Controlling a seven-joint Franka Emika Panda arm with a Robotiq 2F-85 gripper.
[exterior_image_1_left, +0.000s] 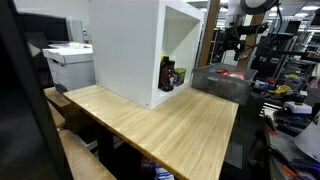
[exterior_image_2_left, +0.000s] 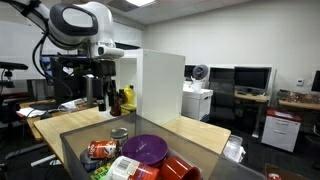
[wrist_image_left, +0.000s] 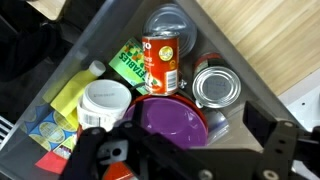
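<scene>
My gripper hangs open above a grey bin (wrist_image_left: 260, 82), its dark fingers spread wide at the bottom of the wrist view and nothing between them. Below lie a purple bowl (wrist_image_left: 172, 124), an orange-red can (wrist_image_left: 161, 66), a can with a silver top (wrist_image_left: 216, 86) and a white-lidded jar (wrist_image_left: 105, 97). A green packet (wrist_image_left: 128, 63) and a yellow bottle (wrist_image_left: 72, 96) are at the left. From the side, the gripper (exterior_image_2_left: 92, 92) is over the bin's back left part, apart from the contents. Exterior view 1 shows the gripper (exterior_image_1_left: 239, 46) above the bin (exterior_image_1_left: 222, 84).
A white shelf unit (exterior_image_1_left: 125, 45) stands on the wooden table (exterior_image_1_left: 165, 125), with dark bottles (exterior_image_1_left: 166, 73) in its opening. The table's front is clear. A red cup and a white jar lie in the bin's near side.
</scene>
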